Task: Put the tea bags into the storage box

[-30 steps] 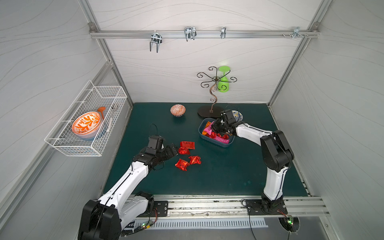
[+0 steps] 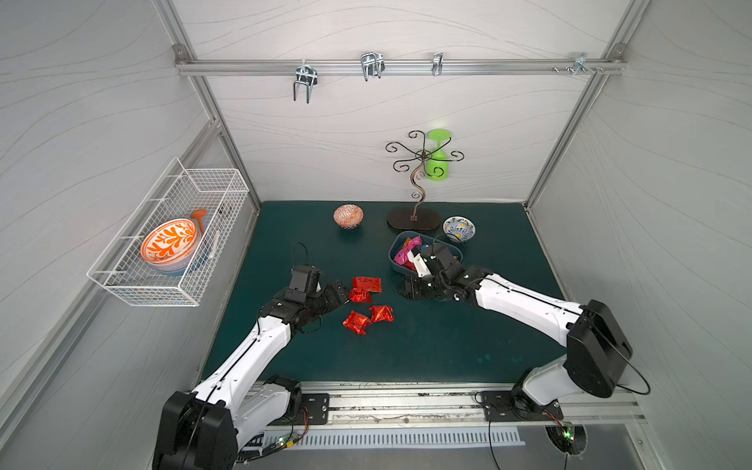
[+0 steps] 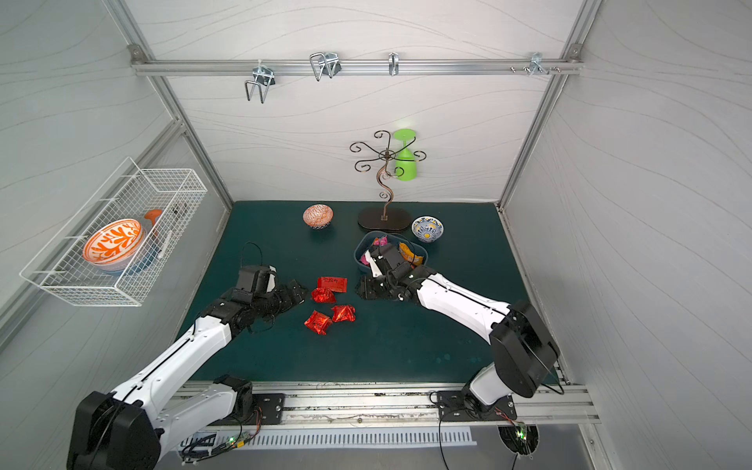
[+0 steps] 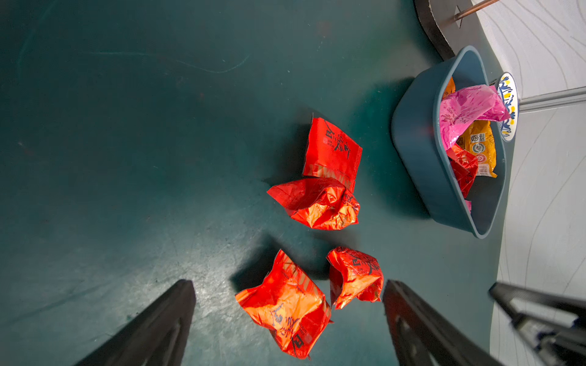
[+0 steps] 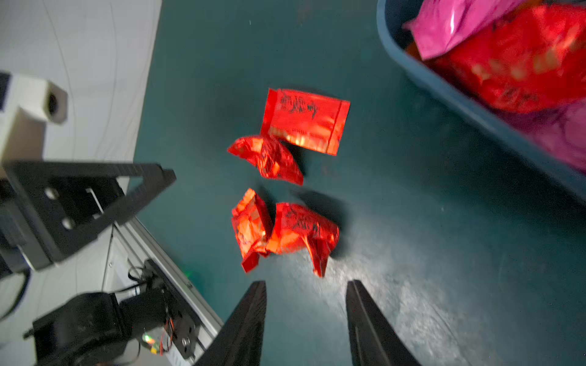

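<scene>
Several red tea bags lie loose on the green mat: a flat one (image 5: 305, 119), a crumpled one beside it (image 4: 314, 201), and two nearer the front (image 4: 287, 305) (image 4: 357, 277). The dark blue-grey storage box (image 4: 415, 140) holds pink, yellow and red bags. My right gripper is open with nothing between its fingers, over the mat at the box's front-left, right of the loose bags. My left gripper is open and empty, hovering left of those bags.
A scrolled metal stand (image 2: 413, 219), a patterned bowl (image 2: 348, 215) and a blue-white bowl (image 2: 459, 228) stand at the back. A wire basket (image 2: 141, 293) hangs on the left wall. The mat's back-left and front-right are clear.
My right gripper has moved from over the storage box forward and left, toward the loose tea bags. The left arm has stayed still.
</scene>
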